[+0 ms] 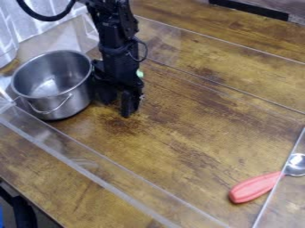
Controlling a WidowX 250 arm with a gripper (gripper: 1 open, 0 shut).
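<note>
My black gripper (125,96) hangs low over the wooden table, just right of a steel pot (52,82), close against its side. Whether its fingers are open or shut cannot be made out against the dark body. A small green item (139,74) peeks out behind the arm, mostly hidden. A spoon with a pink handle (255,187) lies at the lower right.
The wooden table (202,107) is otherwise clear through the middle and right. Clear plastic edging runs along the left side and lower left. A dark edge lies at the top right.
</note>
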